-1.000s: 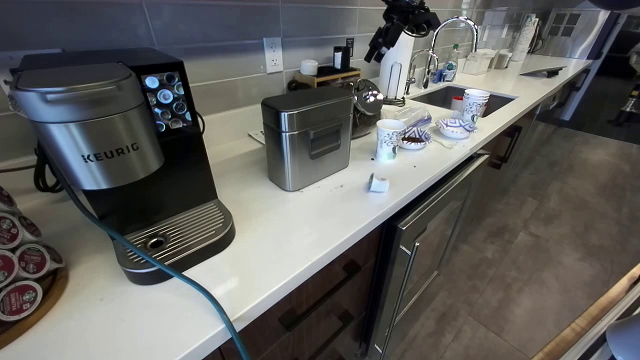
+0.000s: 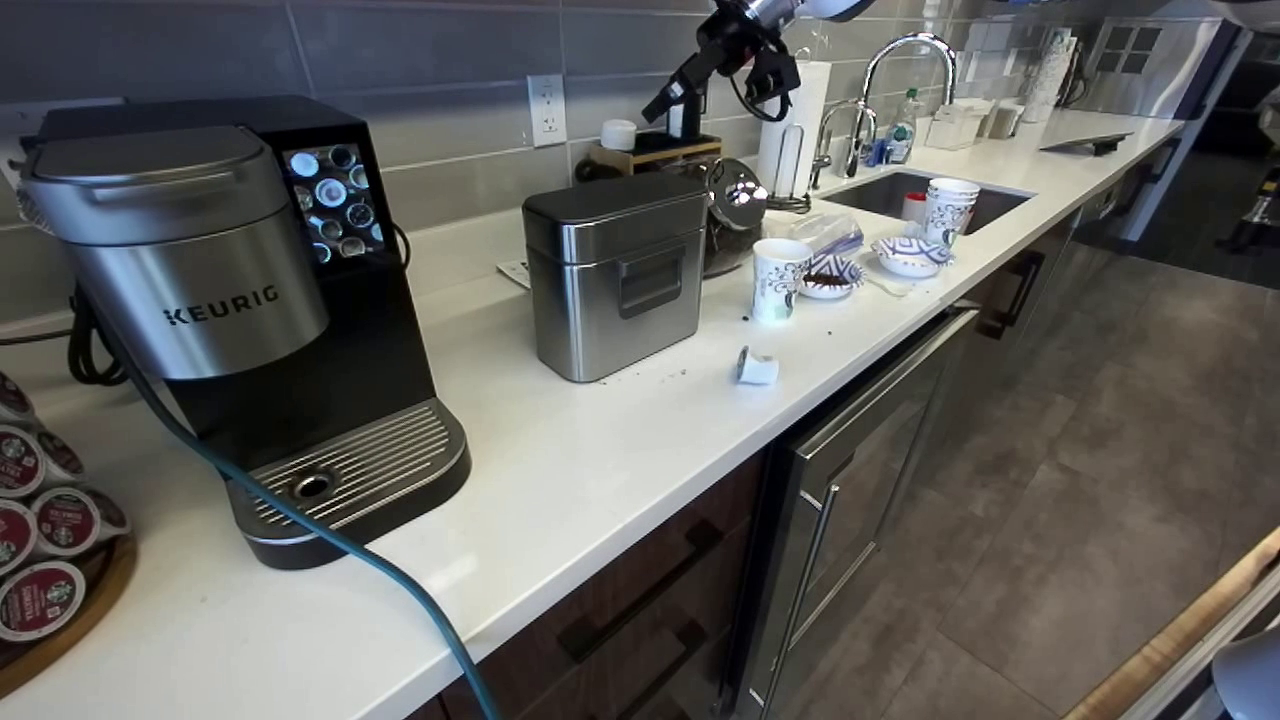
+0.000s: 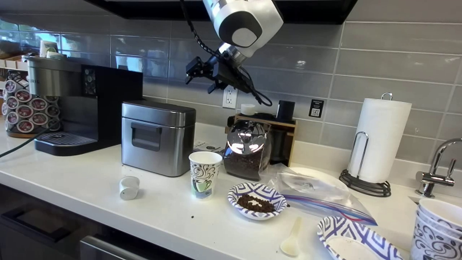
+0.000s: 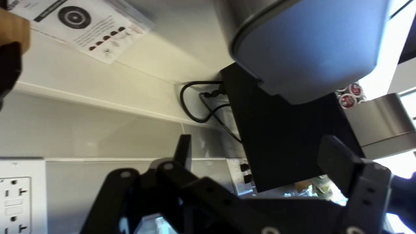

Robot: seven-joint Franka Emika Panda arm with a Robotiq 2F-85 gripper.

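Observation:
High above the back of the counter hangs my gripper (image 3: 199, 84), clear of everything on it. In the wrist view its two black fingers (image 4: 340, 160) stand wide apart, with only background visible between them. Below it in the second exterior view are a lidded steel box (image 3: 156, 138), a patterned paper cup (image 3: 204, 175) and a small white cup-like piece (image 3: 129, 188) on its side. A patterned bowl (image 3: 255, 216) holds dark coffee beans or grounds. The Keurig coffee maker (image 2: 228, 288) stands at the left in the first exterior view.
A round glass jar (image 3: 247, 160) and a wooden stand (image 3: 283, 125) sit against the wall. Rightward are a plastic bag (image 3: 318, 195), a pale scoop (image 3: 291, 242), a second bowl (image 3: 351, 242), stacked cups (image 3: 437, 229) and a paper towel roll (image 3: 381, 138). Counter in front of the box is mostly clear.
In the first exterior view my gripper has swung left, from in front of the paper towel roll to above the wooden stand. The objects on the counter have not moved.

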